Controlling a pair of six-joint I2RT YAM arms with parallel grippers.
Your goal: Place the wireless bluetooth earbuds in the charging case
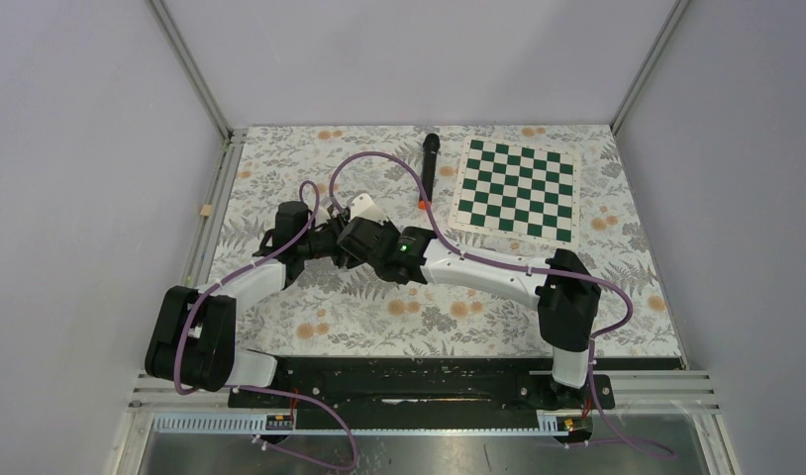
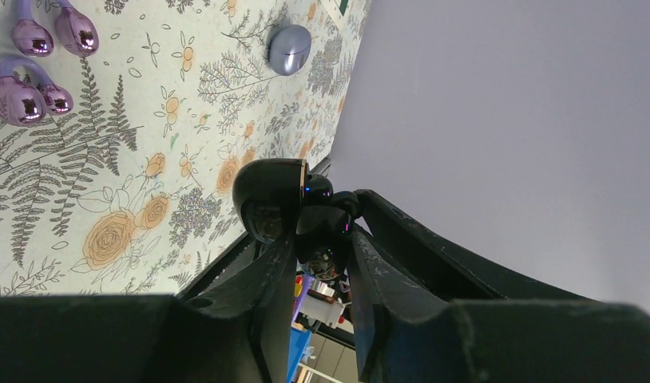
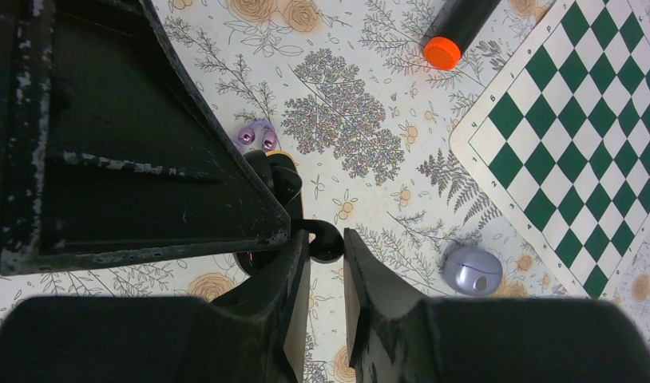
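Both grippers meet over the table's left-centre in the top view. In the left wrist view, my left gripper is shut on a glossy black piece, apparently the charging case (image 2: pixel 266 199), with a lid and dark rounded shapes. In the right wrist view, my right gripper is shut on a small black rounded earbud (image 3: pixel 327 239), held against the case (image 3: pixel 294 159), which is partly hidden behind the other gripper's black body. Whether the earbud sits in a slot cannot be told.
Purple chrome earphones (image 2: pixel 17 100) and a silver-lilac oval object (image 3: pixel 472 271) lie on the floral mat. A black cylinder with an orange end (image 3: pixel 457 28) and a green checkerboard (image 3: pixel 569 144) lie toward the back and right.
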